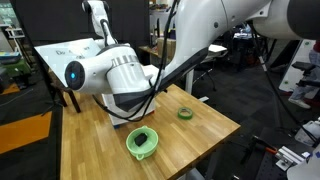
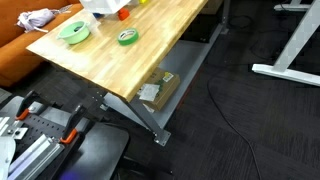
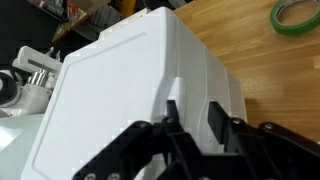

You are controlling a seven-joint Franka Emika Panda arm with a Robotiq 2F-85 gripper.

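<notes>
A white box with rounded edges fills the left and middle of the wrist view. My gripper is at its near side, with dark fingers either side of a white part of it. The fingers are closed on that part; its exact shape is hard to make out. In the first exterior view, the arm covers much of the white box, and the fingertips are hidden. Only a corner of the white box shows in the second exterior view.
A green bowl with something dark inside stands at the table's front. The green tape roll lies to its right, further back. Small red and yellow items sit near the box. Bare wood is free at the front right.
</notes>
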